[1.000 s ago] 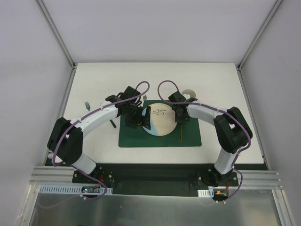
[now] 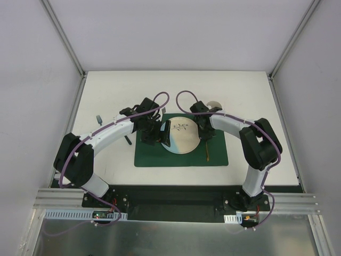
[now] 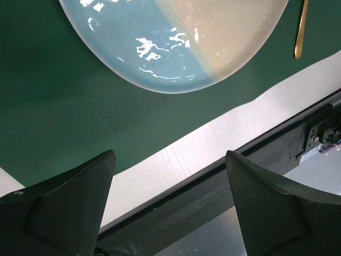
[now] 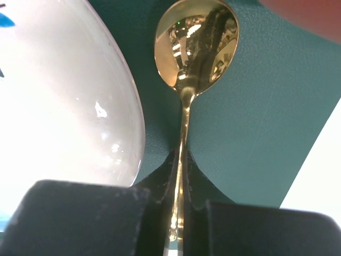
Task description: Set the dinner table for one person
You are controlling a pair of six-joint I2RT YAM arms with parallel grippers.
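The plate [image 2: 184, 136], pale with a blue side, lies on the green placemat [image 2: 181, 160]. Right of it lies a gold spoon [image 2: 208, 152]; its bowl [image 4: 197, 45] points away in the right wrist view. My right gripper is shut around the thin spoon handle, close beside the plate rim. Over the plate's left part hangs my left gripper [image 2: 162, 136], its fingers [image 3: 69, 208] apart with nothing between them. A fork [image 2: 99, 120] and a dark-handled piece of cutlery [image 2: 128, 140] lie on the bare table to the left.
A round beige cup or bowl [image 2: 214, 105] stands behind the right arm; a reddish rounded edge [image 4: 314, 16] shows beyond the spoon. The white table [image 2: 176, 80] is free along the back and on the right side.
My right gripper has shifted slightly, and the handle end of the spoon has swung a little to the right. The left arm, plate and other cutlery look unchanged.
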